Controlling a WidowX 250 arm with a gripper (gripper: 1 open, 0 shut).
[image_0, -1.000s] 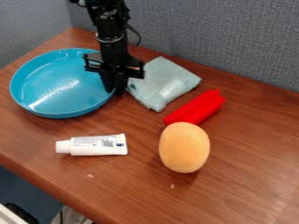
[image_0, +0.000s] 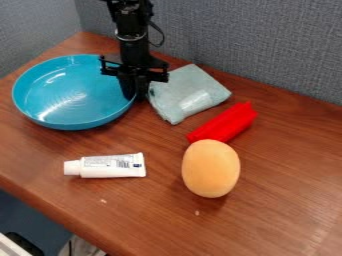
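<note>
My black gripper (image_0: 139, 85) is lowered at the right rim of a blue plate (image_0: 56, 95), between it and a folded pale grey-green cloth (image_0: 190, 96). Its fingertips are low at the cloth's left edge; whether they are open or hold anything is too small and dark to tell.
A red cylinder (image_0: 222, 124) lies right of the cloth. An orange egg-shaped object (image_0: 210, 168) and a white tube (image_0: 104, 166) lie in front. The right part of the wooden table (image_0: 294, 180) is clear; grey padded walls stand behind, and the table's edge is at left.
My gripper has risen very slightly over the last second, staying beside the plate and cloth. The other objects look almost unmoved.
</note>
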